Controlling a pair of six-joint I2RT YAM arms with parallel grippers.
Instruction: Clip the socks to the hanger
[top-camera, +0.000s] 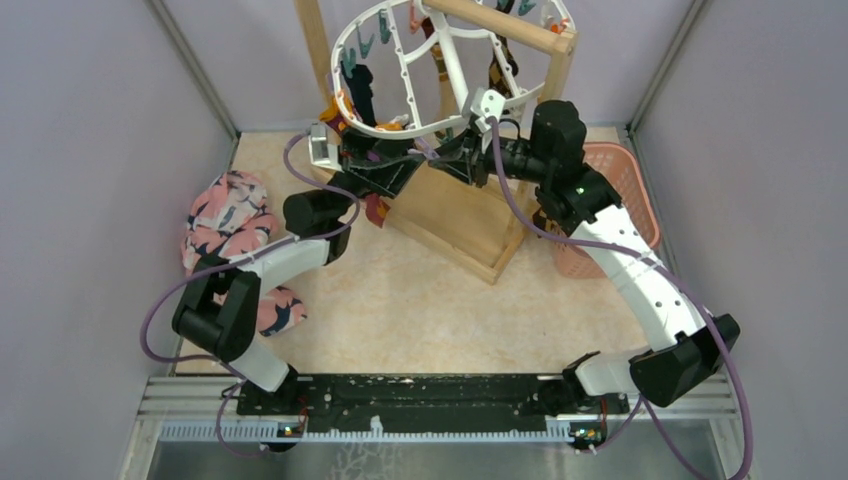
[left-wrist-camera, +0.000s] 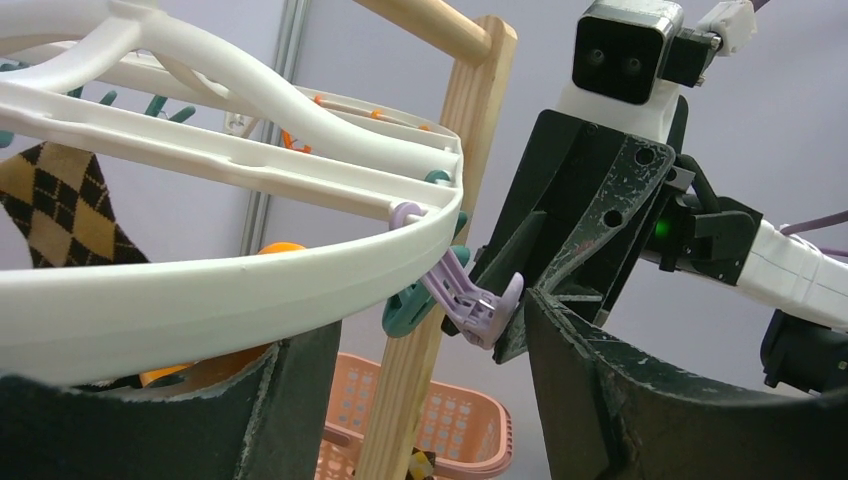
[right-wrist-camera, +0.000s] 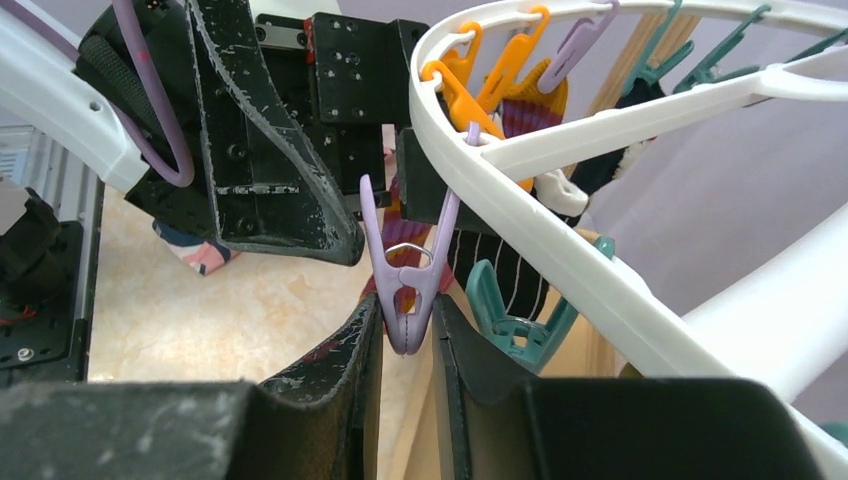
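Observation:
A white round hanger (top-camera: 410, 130) with coloured clips hangs from a wooden frame, with dark and patterned socks (top-camera: 360, 95) below its rim. A lilac clip (right-wrist-camera: 408, 290) at the rim has its base between the close-set fingertips of my right gripper, which is shut on it. My left gripper stands open just below the rim, facing that clip from the other side, with nothing held between its fingers. A teal clip (right-wrist-camera: 530, 330) hangs beside the lilac one.
A pink basket (top-camera: 575, 265) stands at the right behind the right arm. Pink patterned fabric (top-camera: 220, 215) lies at the left. The front middle of the table (top-camera: 420, 320) is clear. The wooden frame's posts stand close to both grippers.

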